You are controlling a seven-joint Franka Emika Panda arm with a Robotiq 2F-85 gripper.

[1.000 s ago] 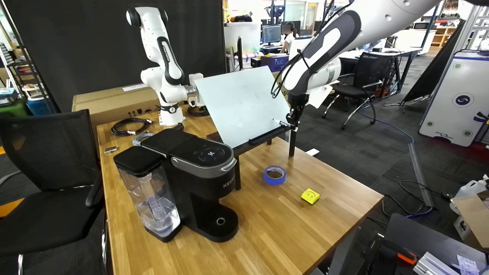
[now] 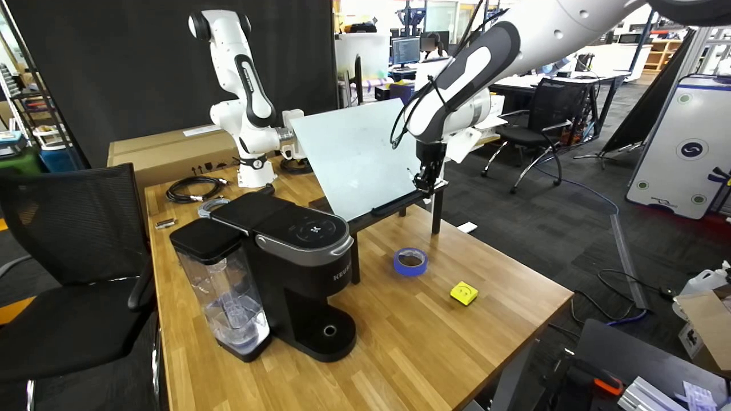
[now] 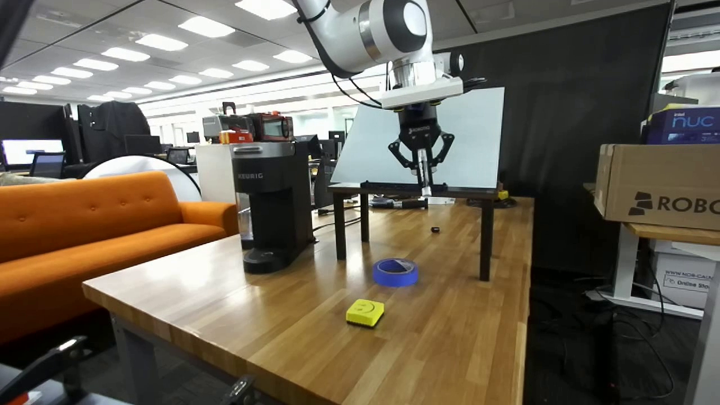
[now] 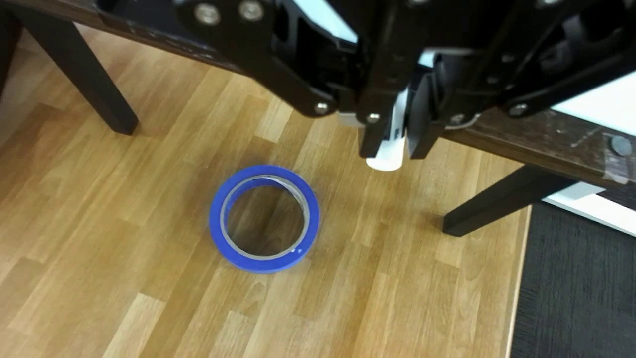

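Note:
Gripped between the fingers is a slim white stick, perhaps a marker [image 4: 388, 156], its rounded white end poking out past the fingertips. My gripper [image 3: 424, 181] is shut on it and points downward, just in front of the lower edge of a tilted white board [image 2: 366, 154]. In exterior view 2 the stick hangs nearly vertical in front of the board's dark ledge. Whether its tip touches the ledge or the board cannot be told. The fingers hide most of its length.
Dark legs raise the board's stand [image 3: 486, 243] above the wooden table. Below lie a blue tape roll [image 4: 264, 220] and a yellow block [image 2: 464, 293]. A black coffee maker [image 2: 301, 274] stands left of them. The table's near right area is clear.
In exterior view 1 my gripper and arm have shifted slightly left along the board's lower edge. The board, tape, yellow block and coffee maker have stayed put.

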